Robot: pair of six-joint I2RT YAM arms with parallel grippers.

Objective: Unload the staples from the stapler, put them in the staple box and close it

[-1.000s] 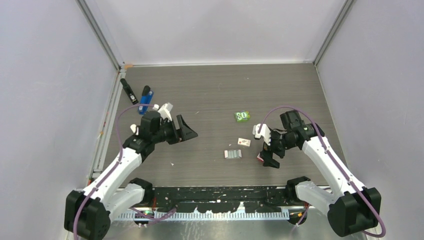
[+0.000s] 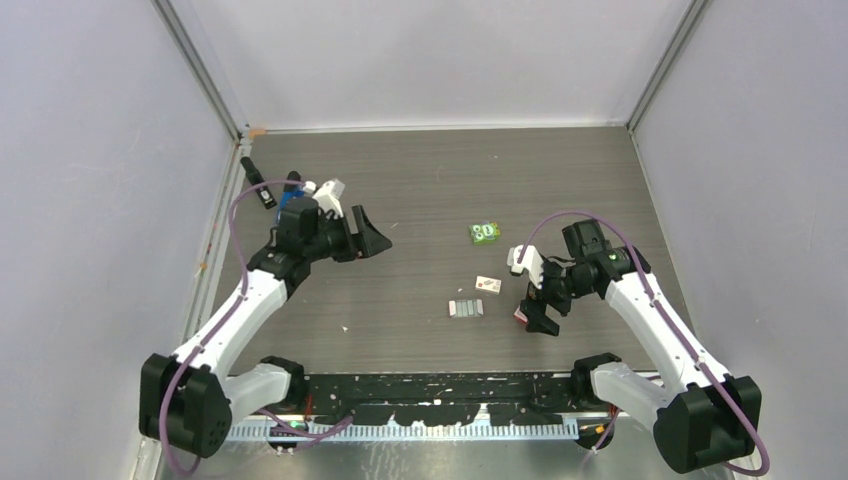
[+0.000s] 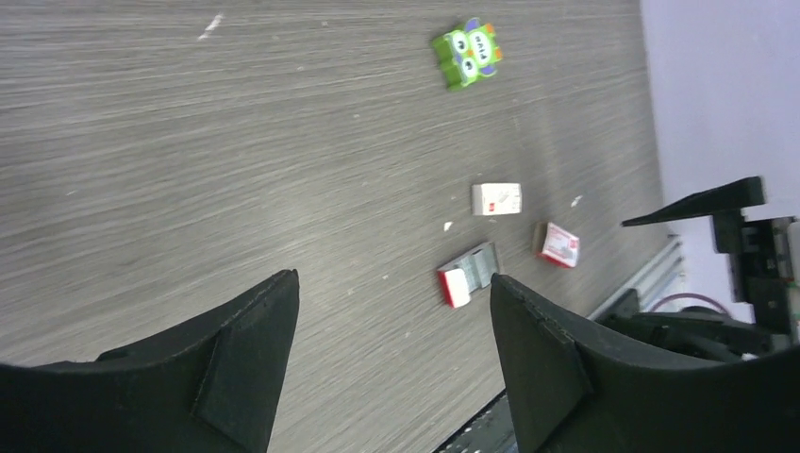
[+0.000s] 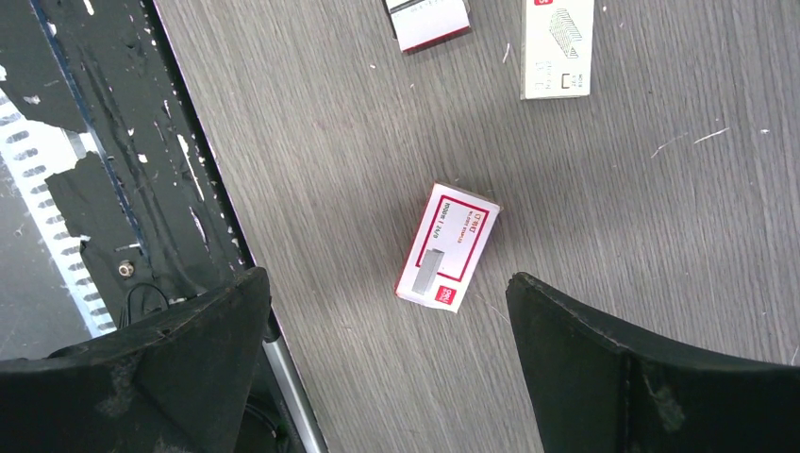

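In the top view my left gripper (image 2: 364,232) hangs over the left-middle table, its fingers apart and empty. Behind it a blue tool (image 2: 290,191), perhaps the stapler, is partly hidden by the arm. My right gripper (image 2: 540,318) is open above a red-and-white staple box (image 4: 445,247), which lies between its fingers' outlines in the right wrist view. A white box (image 2: 488,285) and a grey item with a red-and-white end (image 2: 466,308) lie at the centre front.
A green owl-faced object (image 2: 484,232) sits at the centre. A black elongated tool (image 2: 258,182) lies at the back left. The back and middle of the table (image 2: 420,170) are mostly clear; walls bound both sides.
My left gripper has moved back, covering more of the blue tool. The right arm and the objects on the table have not moved.
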